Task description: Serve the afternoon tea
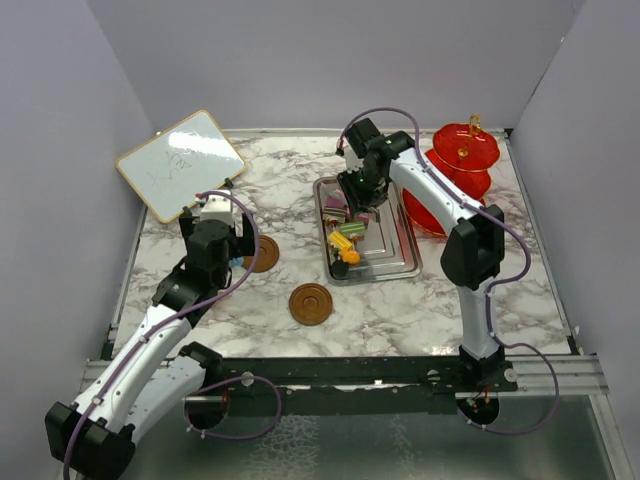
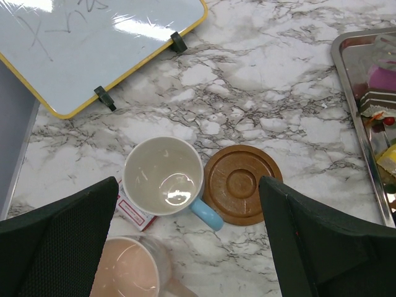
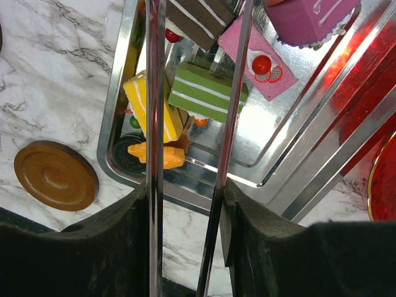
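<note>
Silver tongs [image 3: 156,204] are held in my right gripper, which is shut on them; their two arms stand apart and reach over the metal tray [image 1: 393,266]. Below them in the right wrist view lie a green cake [image 3: 201,90], a yellow cake [image 3: 172,122], a brown cake [image 3: 195,18] and a pink slice [image 3: 272,83]. What lies at the tong tips is out of that view. My left gripper is open above a white mug [image 2: 148,179] with a blue handle, nothing gripped. A second cup [image 2: 127,269] is beside that mug.
A red tiered stand [image 1: 468,148] rises at the back right, close to the tray. Two brown coasters lie on the marble, one by the mug [image 2: 241,210] and one nearer the front [image 1: 311,304]. A whiteboard [image 1: 180,165] leans at the back left.
</note>
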